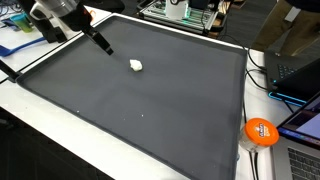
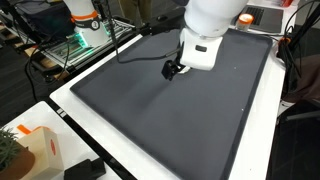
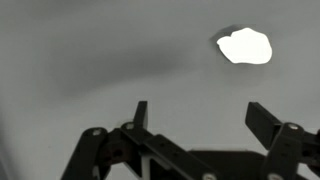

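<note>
A small white lump (image 1: pixel 136 65) lies alone on the dark grey board. From the wrist camera the same white lump (image 3: pixel 245 46) shows at the upper right, ahead of the fingertips and not between them. My gripper (image 1: pixel 107 52) hovers over the board beside the lump, on its left in exterior view 1. Its two black fingers (image 3: pixel 262 122) are spread wide, with only bare board in the gap. In exterior view 2 the gripper (image 2: pixel 174 74) is seen below the white arm, and the lump (image 2: pixel 183 69) is partly hidden behind it.
The grey board (image 1: pixel 150 110) is otherwise clear, with a white table edge (image 1: pixel 100 143) around it. An orange-lidded container (image 1: pixel 260 133) and a laptop (image 1: pixel 300 158) stand off to the right. In exterior view 2, a potted plant (image 2: pixel 12 150) sits at the lower left.
</note>
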